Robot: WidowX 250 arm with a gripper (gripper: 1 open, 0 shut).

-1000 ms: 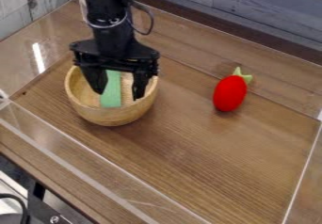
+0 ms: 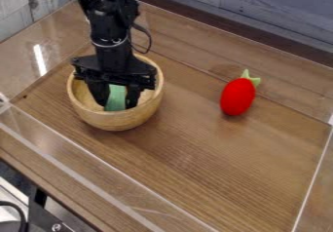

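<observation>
The black gripper (image 2: 115, 76) reaches down from the top into a light wooden bowl (image 2: 135, 115) on the left part of the table. Its fingers surround a green object (image 2: 116, 98) in the bowl, partly hidden by them. Whether they hold it cannot be told.
A red strawberry-like object (image 2: 237, 97) with a green top lies to the right on the wooden table (image 2: 221, 168). The front and right of the table are mostly clear. A black cable shows at the lower left corner.
The gripper's fingers have drawn closer together over the green object, from a wider spread earlier. The bowl and red object look unmoved.
</observation>
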